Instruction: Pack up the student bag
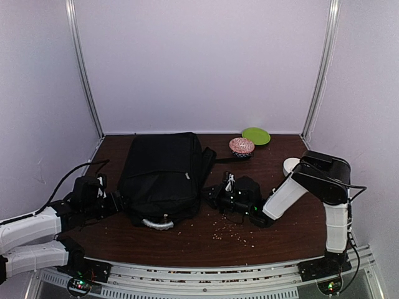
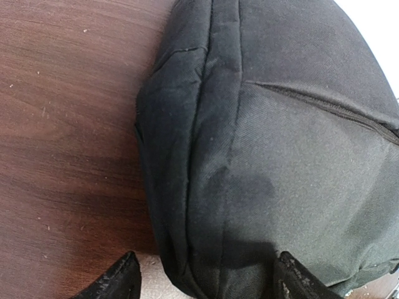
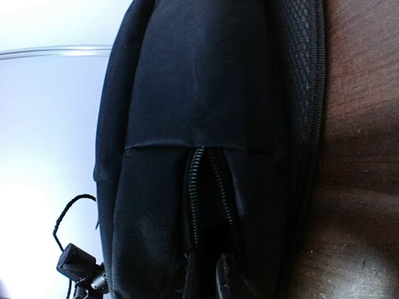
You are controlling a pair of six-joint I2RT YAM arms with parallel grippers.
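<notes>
The black student bag (image 1: 163, 163) lies on the table, left of the middle, its grey handle (image 1: 158, 224) towards the front edge. At the bag's left front corner, my left gripper (image 1: 122, 201) stands open. Its fingers (image 2: 120, 279) are widely parted in the left wrist view, with the bag's corner showing between them. My right gripper (image 1: 207, 194) is at the bag's right side, open only by a narrow gap. In the right wrist view its fingers (image 3: 225, 277) are at the lower end of a partly parted zipper (image 3: 195, 187); contact is unclear.
A red patterned bowl (image 1: 242, 146) and a green plate (image 1: 256, 135) stand at the back right. My right arm partly covers a white bowl (image 1: 290, 166). Small crumbs (image 1: 232, 232) lie on the table in front. A strap (image 1: 232, 159) extends right from the bag.
</notes>
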